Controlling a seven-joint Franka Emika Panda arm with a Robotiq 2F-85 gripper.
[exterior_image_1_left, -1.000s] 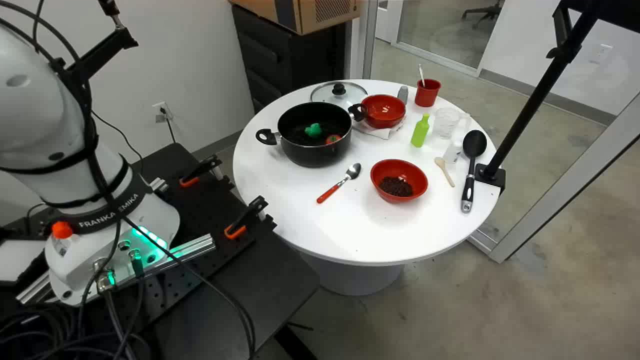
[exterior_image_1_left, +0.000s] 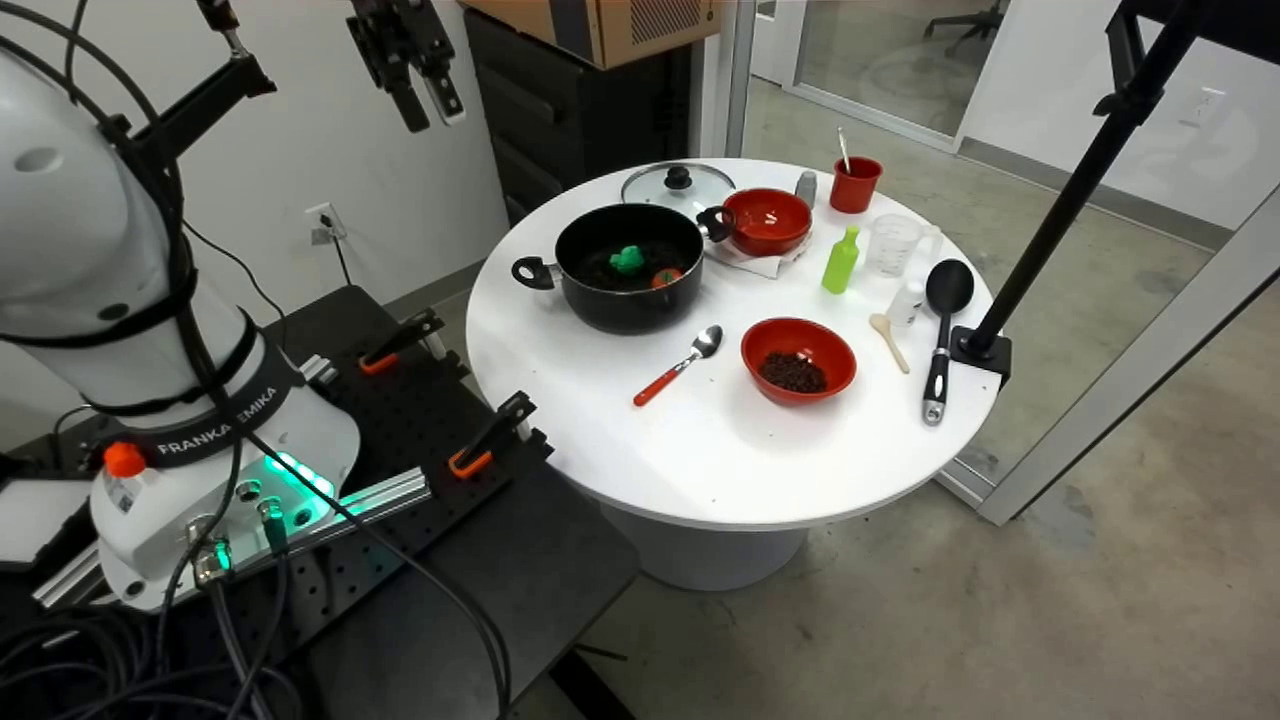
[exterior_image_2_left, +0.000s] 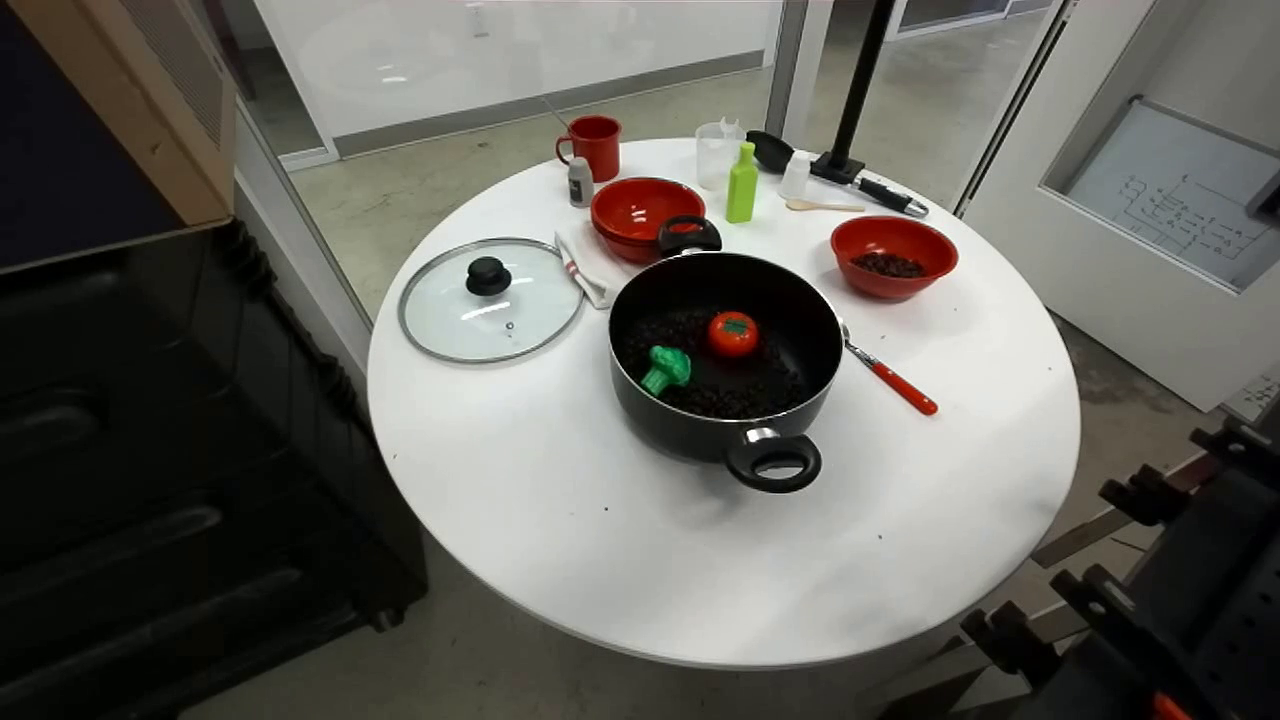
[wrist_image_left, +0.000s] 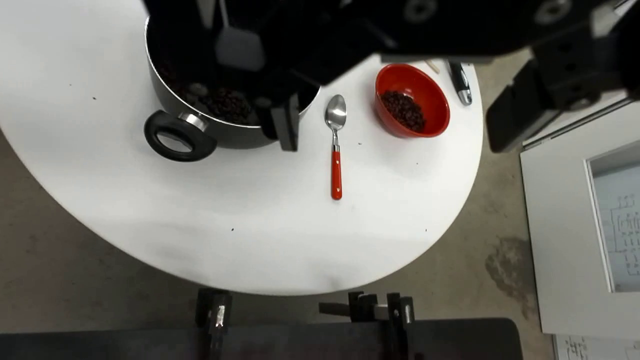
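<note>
High above and to the robot's side of the table, my gripper (exterior_image_1_left: 433, 118) hangs open with nothing between its fingers. In the wrist view its fingers (wrist_image_left: 288, 129) are spread wide. A black pot (exterior_image_2_left: 672, 434) holds dark beans, a green broccoli piece (exterior_image_2_left: 667, 368) and a red tomato (exterior_image_2_left: 733, 334). Beside it lies a spoon with a red handle (wrist_image_left: 336, 174), flat on the white table. To the right, a red bowl (exterior_image_1_left: 775, 350) has dark beans in its bottom. My gripper touches none of these.
The glass lid (exterior_image_2_left: 438, 314) lies beside the pot. At the back stand red bowls (exterior_image_2_left: 648, 210), a red mug (exterior_image_2_left: 596, 146), a green bottle (exterior_image_2_left: 743, 186), a clear cup (exterior_image_1_left: 894, 244) and a black ladle (exterior_image_1_left: 950, 288). A black pole rises at the table's edge. The near tabletop is clear.
My gripper was out of the exterior view one second ago and now shows at its top. The things on the table have not moved.
</note>
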